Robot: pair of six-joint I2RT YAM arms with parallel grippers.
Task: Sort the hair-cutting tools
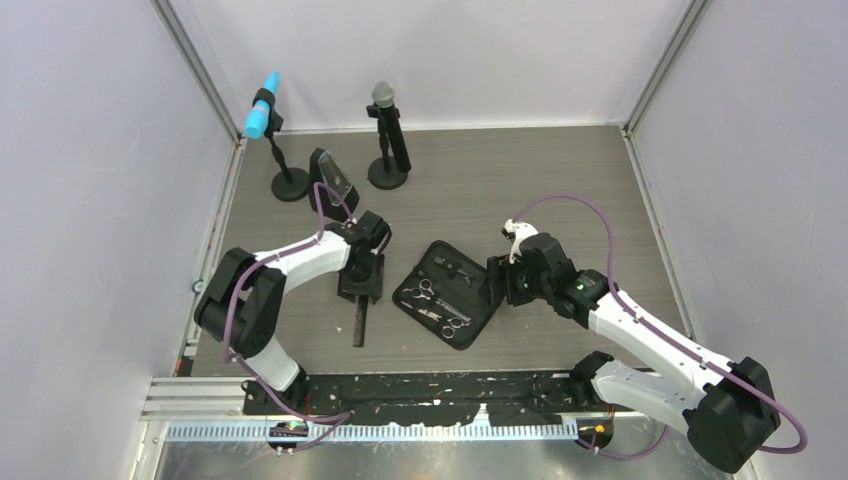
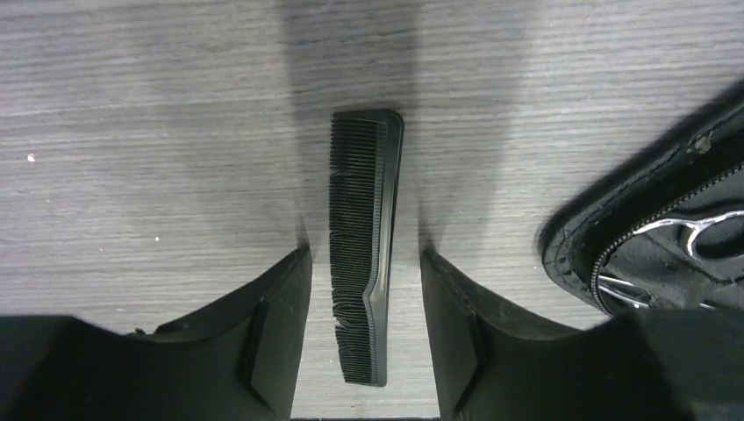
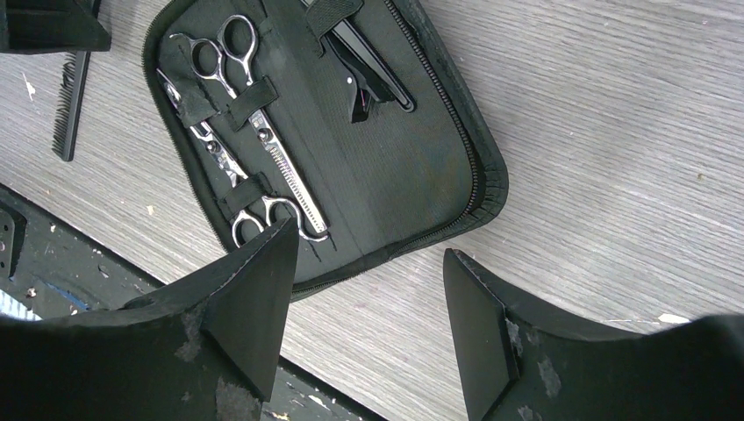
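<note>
A black comb (image 1: 360, 325) lies flat on the table, left of the black zip case (image 1: 435, 250). My left gripper is open above it; in the left wrist view, the comb's spine (image 2: 386, 193) and teeth run between the parted fingers, touching neither. Inside the open case, the right wrist view has thinning scissors (image 3: 281, 162), a second pair of scissors (image 3: 224, 158) and a black clip (image 3: 364, 74), each under a strap. At the case's right side, my right gripper stands open and empty.
Behind the left arm are a black metronome-like box (image 1: 333, 185), a stand with a blue object (image 1: 262, 110) and a microphone stand (image 1: 388, 172). The table's back right (image 1: 550, 160) is clear. A purple cable (image 1: 600, 225) loops over the right arm.
</note>
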